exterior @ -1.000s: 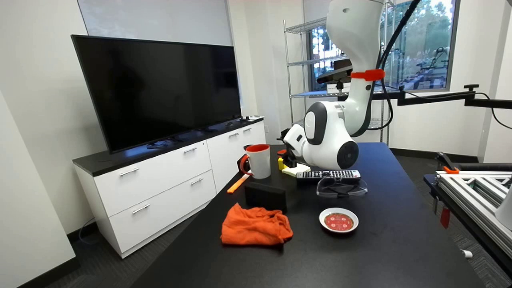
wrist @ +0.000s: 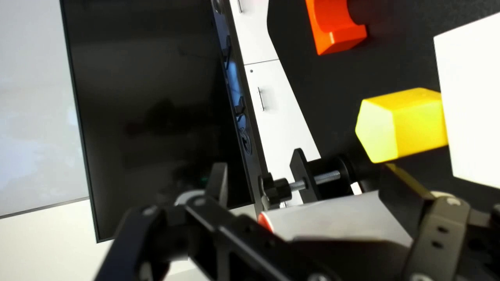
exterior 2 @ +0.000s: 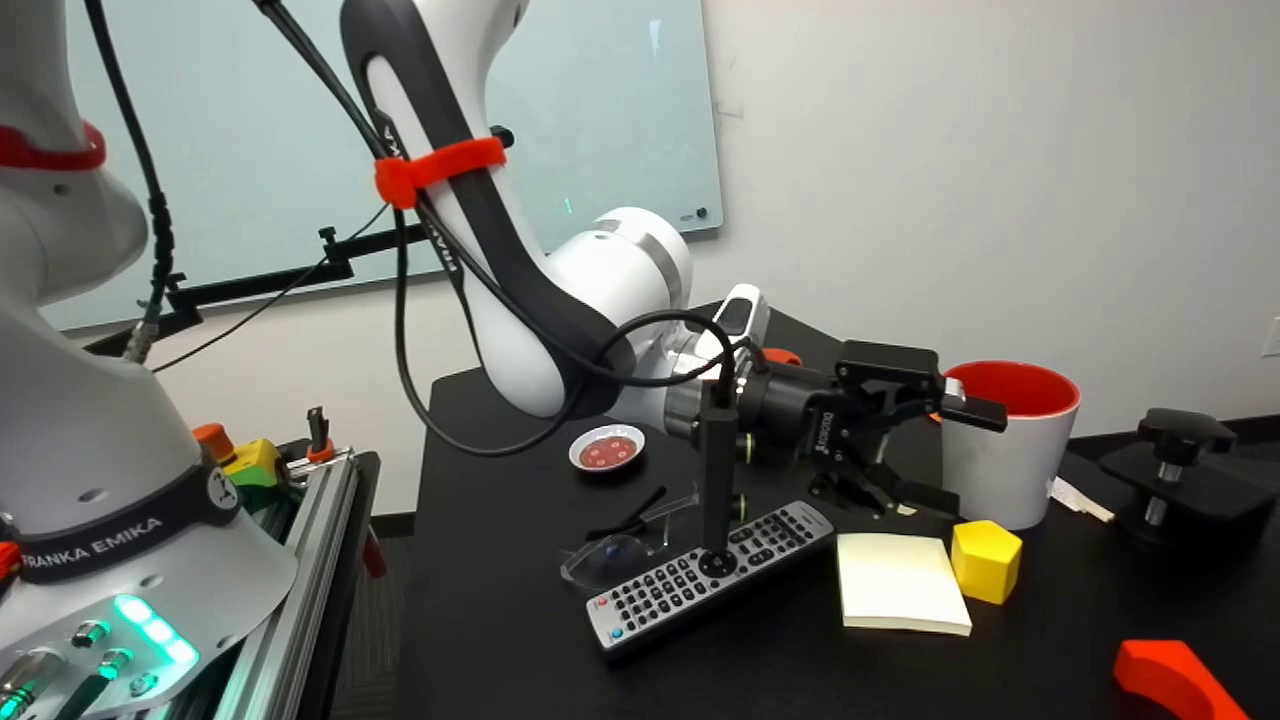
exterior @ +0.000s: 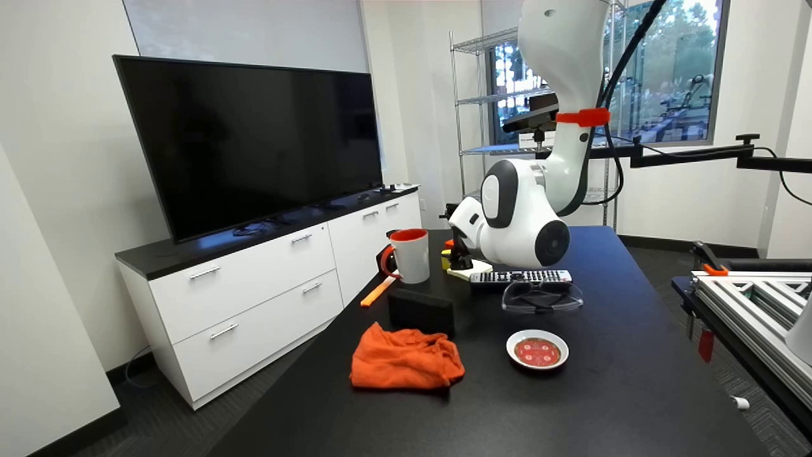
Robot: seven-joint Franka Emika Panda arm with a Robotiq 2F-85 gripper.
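My gripper reaches sideways, low over the table, its fingers open with nothing gripped. In exterior view 2 its fingers overlap the white mug with a red inside, which stands upright. The wrist view shows part of the mug beyond and between the fingers; whether they touch it I cannot tell. A yellow pentagonal block sits below the fingertips, beside a pad of pale paper. An orange curved block lies farther off, at the lower right of that view.
Under the forearm lie a grey remote and clear glasses. A small dish, an orange cloth and a black box occupy the nearer table. A black clamp stands near the mug.
The gripper has shifted slightly, its lower finger now a little lower in exterior view 1. The mug and the other tabletop objects look unmoved.
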